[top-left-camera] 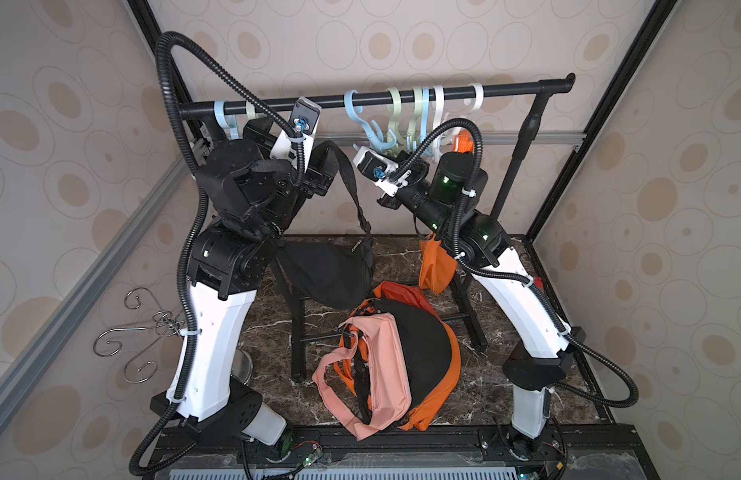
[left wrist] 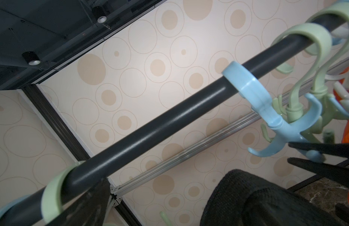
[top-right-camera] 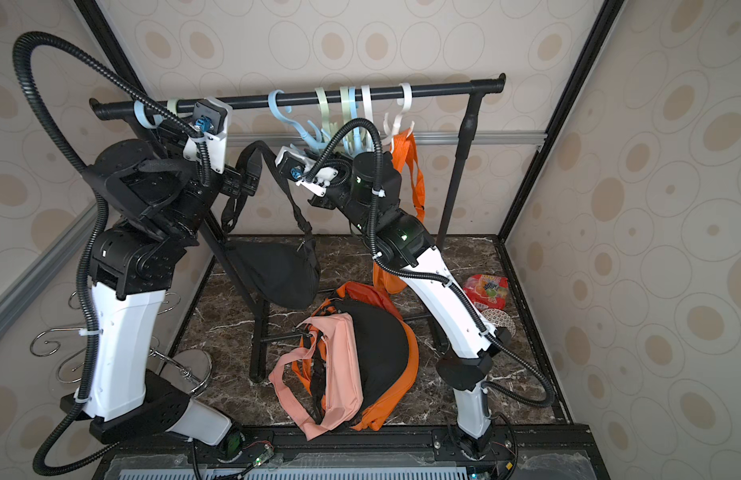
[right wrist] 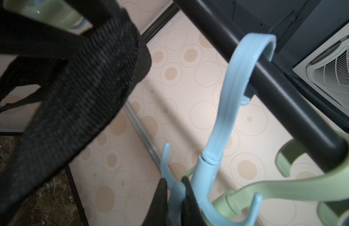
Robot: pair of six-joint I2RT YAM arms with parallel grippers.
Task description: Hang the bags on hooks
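The black bag point(top-left-camera: 326, 273) hangs below the rail, its strap point(left wrist: 257, 201) looped over one finger of my left gripper. That gripper stands open beneath the rail, its other finger point(left wrist: 89, 203) bare. In the right wrist view the strap point(right wrist: 84, 98) rises at the left, apart from the hooks. A light blue hook point(right wrist: 227, 98) hangs tilted from the rail, its prongs spread at the bottom. My right gripper is shut on one of those prongs; the left wrist view shows its fingers point(left wrist: 325, 149) there too. The strap is clear of the blue hook.
The black rail point(top-left-camera: 514, 90) carries several green, blue and white hooks right of the held one, plus a green hook point(left wrist: 52, 199) near my left gripper. An orange bag point(top-right-camera: 406, 172) hangs farther right. Pink point(top-left-camera: 386, 376) and black-orange bags lie on the floor.
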